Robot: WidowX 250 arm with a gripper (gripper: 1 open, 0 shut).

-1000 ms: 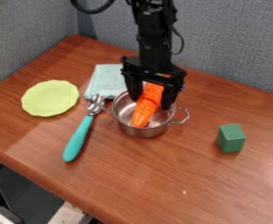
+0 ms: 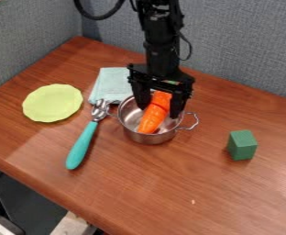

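My black gripper is down over a steel pot with two handles, its fingers at the pot's rim and inside it, around the upper end of an orange carrot. The carrot lies tilted in the pot. Whether the fingers touch or grip it is unclear.
To the left lie a yellow-green plate, a teal-handled utensil and a folded pale cloth. A green block stands to the right. The front right of the wooden table is clear. Grey panels bound the back and left.
My gripper has shifted very slightly at the pot since a second ago. The pot and the other objects look unmoved.
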